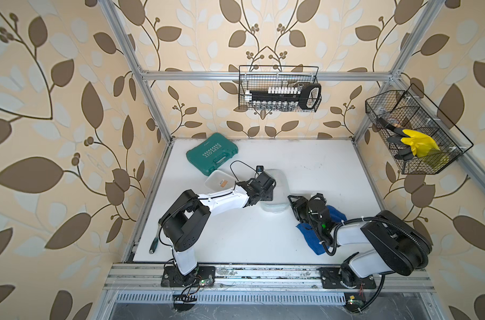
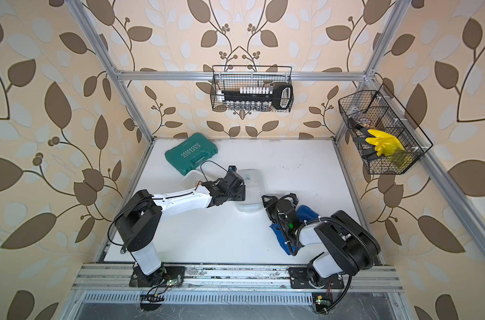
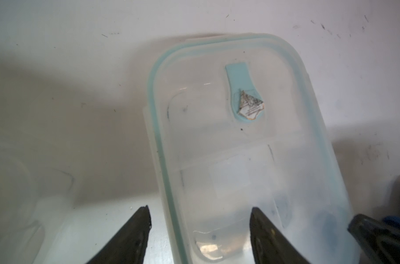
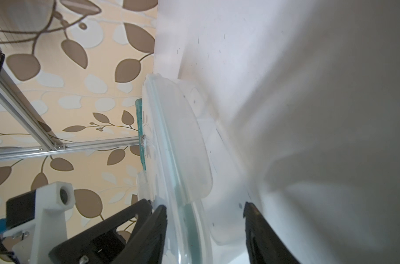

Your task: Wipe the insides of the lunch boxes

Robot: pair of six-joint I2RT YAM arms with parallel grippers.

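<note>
A translucent lunch box [image 1: 278, 197] with a pale teal band around its top stands mid-table. Seen from above in the left wrist view, it shows a teal tab [image 3: 240, 79] and a scrap of paper. My left gripper is open above its left side, holding nothing. At the box's right side is my right gripper, its fingers apart; the box edge appears between them, but contact cannot be told. A second, smaller lunch box [image 1: 216, 181] sits to the left, an orange mark inside. The blue cloth [image 1: 312, 241] lies under the right arm.
A green case [image 1: 212, 153] lies at the back left. A dark-handled tool [image 1: 154, 245] rests by the left edge. Wire baskets hang on the back wall [image 1: 278, 90] and right wall [image 1: 418, 130]. The table's back right [image 1: 322, 165] is clear.
</note>
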